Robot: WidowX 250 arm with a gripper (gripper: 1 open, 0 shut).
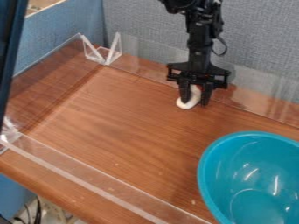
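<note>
My black gripper (195, 93) reaches down at the upper middle of the view, near the back of the wooden table. A small white object (187, 101) sits right between and behind its fingers, partly hidden by them. I cannot tell whether the fingers touch or grip it.
A large teal bowl (251, 184) fills the lower right. The wooden table (117, 131) is clear in the middle and left, edged by clear plastic walls, with a grey padded wall (140, 22) at the back.
</note>
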